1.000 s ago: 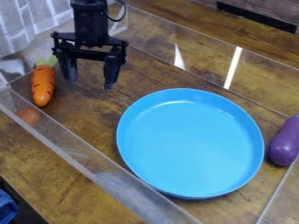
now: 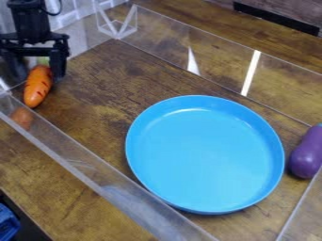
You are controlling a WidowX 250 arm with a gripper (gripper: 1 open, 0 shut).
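Observation:
My black gripper (image 2: pixel 30 53) is at the top left corner, open, its fingers reaching down over an orange toy carrot (image 2: pixel 38 87) with a pale green top, which lies near the left side of the clear-walled enclosure. The gripper partly hides the carrot's top; whether it touches the carrot I cannot tell.
A large blue plate (image 2: pixel 202 152) sits on the wooden surface right of centre. A purple toy eggplant (image 2: pixel 304 151) lies at the right edge. Clear plastic walls run diagonally around the area. The middle between carrot and plate is bare. A dark blue object sits at the lower left.
My gripper has moved left from the upper middle to the carrot's upper end. The carrot appears slightly shifted left and up. The plate and eggplant are unchanged.

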